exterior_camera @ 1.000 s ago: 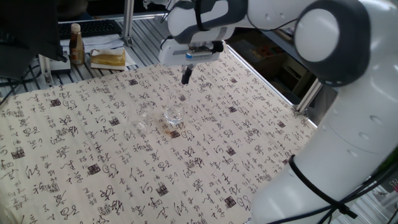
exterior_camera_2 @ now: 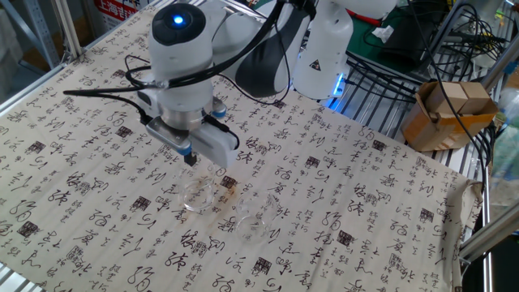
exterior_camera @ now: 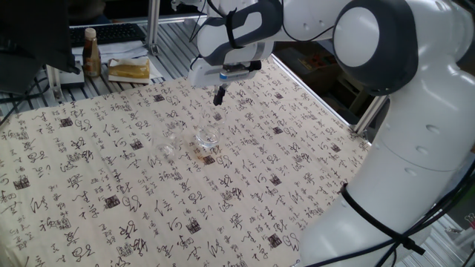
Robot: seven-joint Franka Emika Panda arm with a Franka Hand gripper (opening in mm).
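Two clear glass vessels stand apart on the patterned cloth: one glass (exterior_camera: 207, 139) near the middle of exterior view 1, the other glass (exterior_camera: 168, 150) to its left. Exterior view 2 shows the first glass (exterior_camera_2: 197, 195) close to my hand and the second glass (exterior_camera_2: 253, 228) farther toward the front. My gripper (exterior_camera: 219, 96) hangs over the cloth, above and behind the first glass, apart from both. A black fingertip (exterior_camera_2: 190, 160) points down; the rest of the gripper is hidden by the hand, so its opening does not show.
Calligraphy-printed cloth (exterior_camera: 89, 200) covers the table, mostly bare, with a brownish stain beside the first glass. Beyond its back edge stand a sauce bottle (exterior_camera: 91, 53) and a yellow packet (exterior_camera: 129, 70). A cardboard box (exterior_camera_2: 448, 113) sits off the table's side.
Over the last second my arm and gripper have shifted slightly left and down in exterior view 1. Both glasses stay where they were.
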